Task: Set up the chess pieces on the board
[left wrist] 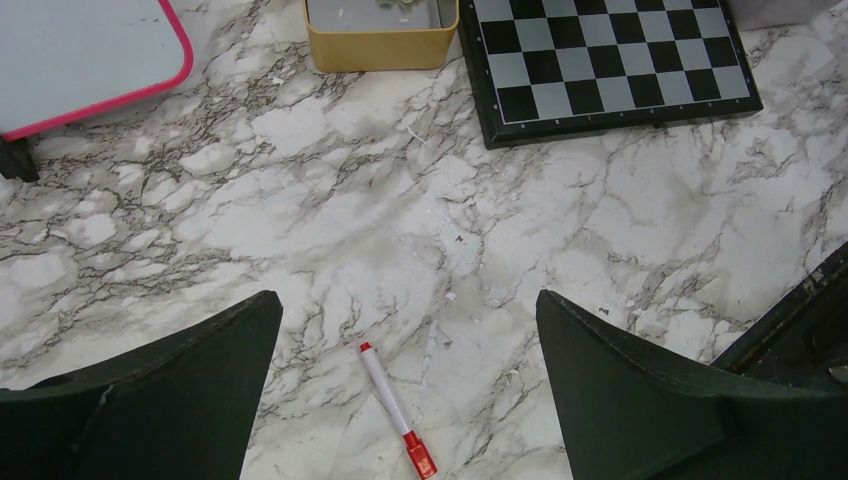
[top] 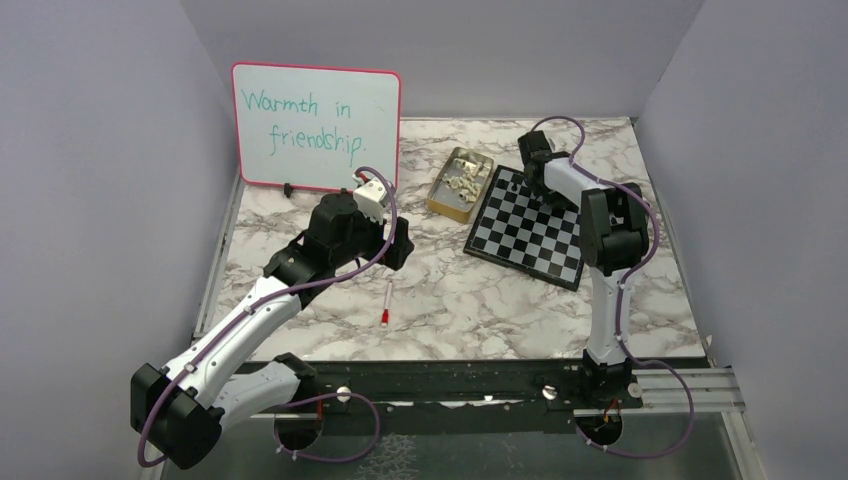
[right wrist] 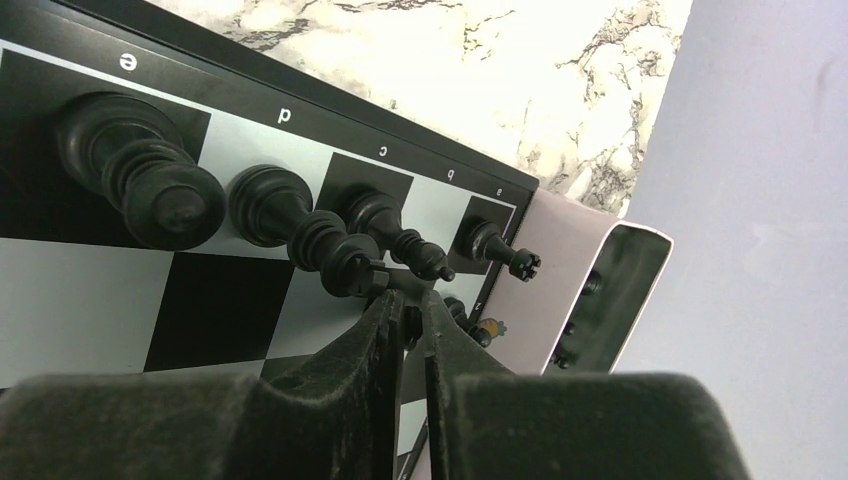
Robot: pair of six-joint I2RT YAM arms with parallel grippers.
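My right gripper is low over the chessboard (top: pixel 510 230), its fingers close together near the d-file piece (right wrist: pixel 330 250); whether anything sits between the tips is unclear. Black pieces stand on the e square (right wrist: pixel 170 200), the c square (right wrist: pixel 395 230) and the a square (right wrist: pixel 500 250), with others partly hidden behind the fingers. In the top view the right arm covers much of the board's back. My left gripper hangs open above bare marble, with nothing between its fingers.
A tan box (top: pixel 449 205) of white pieces sits left of the board. A pink-white box (right wrist: pixel 540 270) with dark pieces adjoins it. A whiteboard (top: pixel 315 120) stands at back left, a marker (top: pixel 386 305) lies in front. The table's middle is clear.
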